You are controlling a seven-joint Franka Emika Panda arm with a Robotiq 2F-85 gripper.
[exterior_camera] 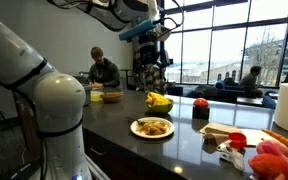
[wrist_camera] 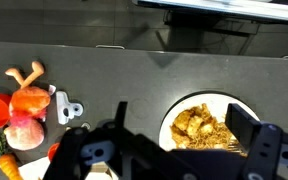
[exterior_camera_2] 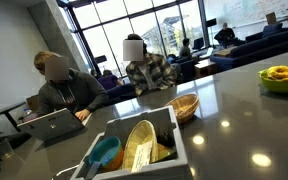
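Observation:
My gripper (exterior_camera: 150, 78) hangs high above the table, pointing down, touching nothing. In the wrist view its two dark fingers (wrist_camera: 112, 132) stand wide apart, with nothing held between them. Below and slightly to the right in that view lies a white plate (wrist_camera: 168, 128) of yellow-brown food (wrist_camera: 202, 128), with a fork on it. The same plate (exterior_camera: 135, 128) sits near the table's edge in exterior view 1. Behind it is a green bowl (exterior_camera: 169, 103) filled with something yellow (exterior_camera: 158, 100).
Plush toys (exterior_camera: 274, 160), a red cup (exterior_camera: 237, 140), a white cutting board (exterior_camera: 222, 130) and a carrot (exterior_camera: 286, 141) crowd the right side. A grey bin (exterior_camera_2: 184, 150) holds baskets; a wicker basket (exterior_camera_2: 185, 107) stands beside it. Bare table lies left of the plate in the wrist view.

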